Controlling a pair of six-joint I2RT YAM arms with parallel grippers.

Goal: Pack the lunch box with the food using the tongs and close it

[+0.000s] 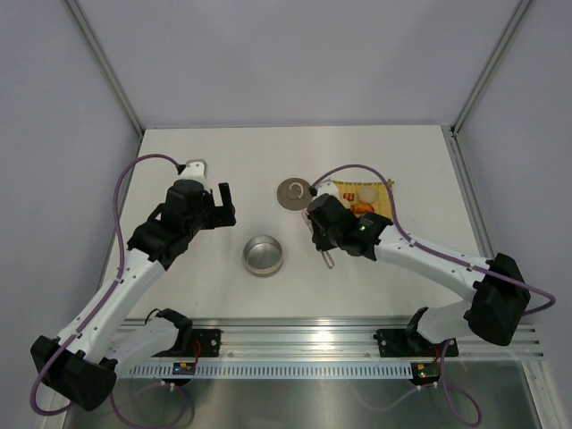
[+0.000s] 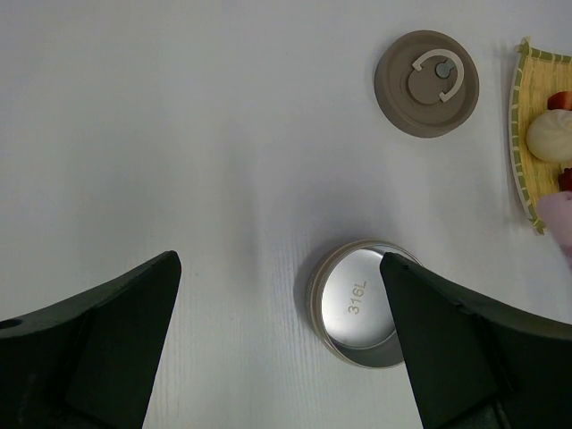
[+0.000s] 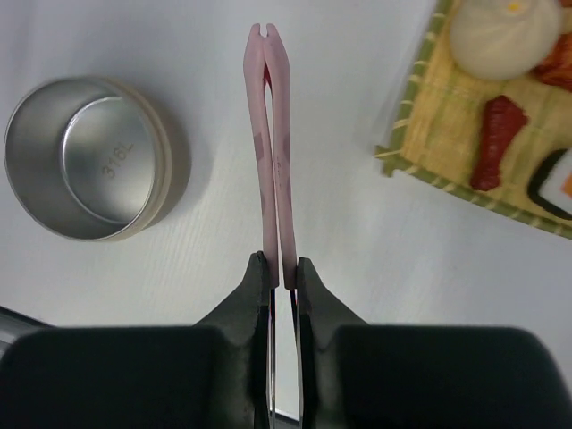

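Note:
My right gripper is shut on pink-tipped tongs (image 3: 265,143), held upright in its view over the white table, between the steel lunch box (image 1: 263,255) and the yellow woven tray (image 3: 429,134). The tray holds a bun (image 3: 500,31), a drumstick (image 3: 496,143), sushi (image 3: 554,183) and other pieces; from above, the right arm partly hides it. My left gripper (image 1: 216,206) stands open at the left of the table, with nothing between its fingers.
The brown lid (image 1: 294,193) lies behind the lunch box, left of the tray. The table's left part and back are clear. Metal rails run along the front edge.

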